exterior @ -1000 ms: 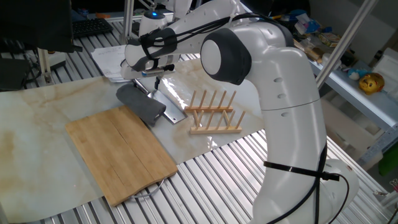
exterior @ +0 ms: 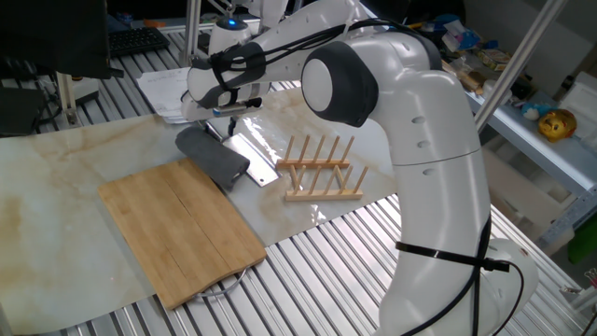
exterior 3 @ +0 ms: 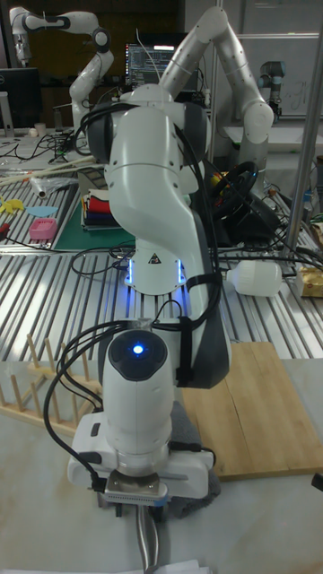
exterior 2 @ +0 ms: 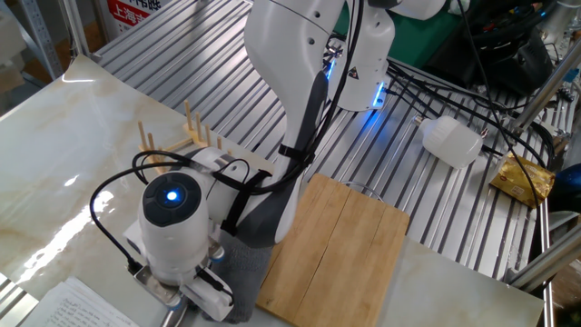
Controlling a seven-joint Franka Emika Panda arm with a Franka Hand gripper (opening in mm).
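Observation:
A cleaver-like knife lies on the marbled sheet, its flat metal blade (exterior: 254, 161) between a grey rolled cloth (exterior: 213, 157) and a wooden rack. Its shiny metal handle (exterior 3: 148, 537) points toward the front in exterior view 3. My gripper (exterior: 232, 125) is low over the handle end of the knife, pointing down. One dark fingertip shows there; the hand covers the rest. Whether the fingers touch the handle or are closed around it cannot be made out. In exterior view 2 the hand hides the knife almost wholly.
The wooden peg rack (exterior: 322, 182) stands close to the blade, pegs upright. A wooden cutting board (exterior: 182, 229) lies beside the grey cloth. Papers (exterior: 166, 91) are behind the hand. The marbled sheet (exterior: 56, 205) is bare left of the board.
The visible fingertip has shifted very slightly left in exterior view 1, and the blade appears to have moved a little. The cloth, board and rack are unchanged.

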